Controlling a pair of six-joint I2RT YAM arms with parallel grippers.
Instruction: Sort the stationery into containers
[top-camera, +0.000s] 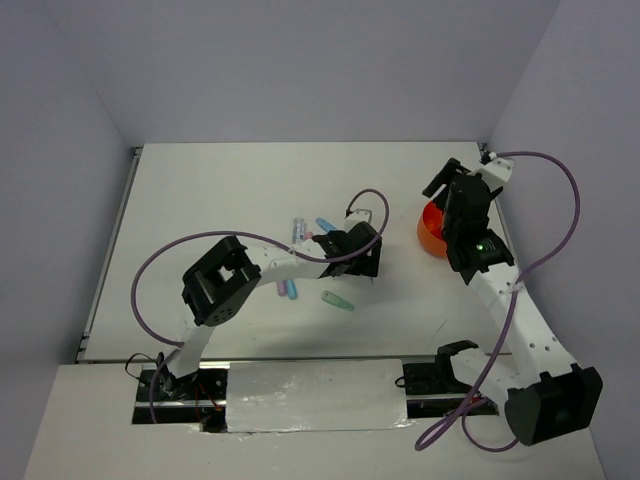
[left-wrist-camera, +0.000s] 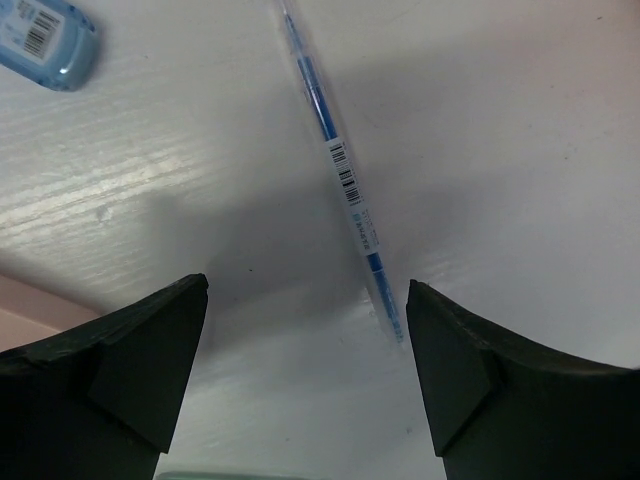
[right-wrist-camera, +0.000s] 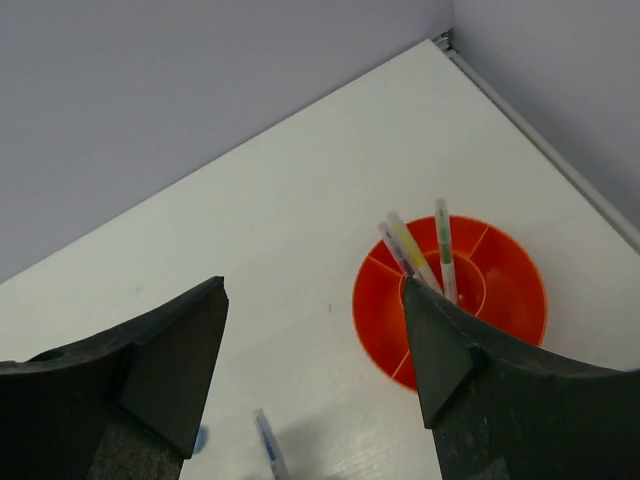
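In the left wrist view a slim blue pen (left-wrist-camera: 348, 185) lies on the table, its lower end close to the right finger of my left gripper. That gripper is open and low over the table, with nothing held. My right gripper is open and empty, up beside the orange container (right-wrist-camera: 380, 325). Inside the container stand a green pen (right-wrist-camera: 444, 245), a yellow pen (right-wrist-camera: 408, 240) and a darker pen (right-wrist-camera: 394, 246). A green marker (top-camera: 337, 300) lies in front of the left gripper. A blue highlighter (left-wrist-camera: 55, 40) shows at the upper left.
Part of the pink stapler (left-wrist-camera: 35, 312) shows by the left finger in the left wrist view. More stationery, including a clear bottle (top-camera: 299, 230), lies partly behind the left arm. The back of the white table (top-camera: 220, 180) is free.
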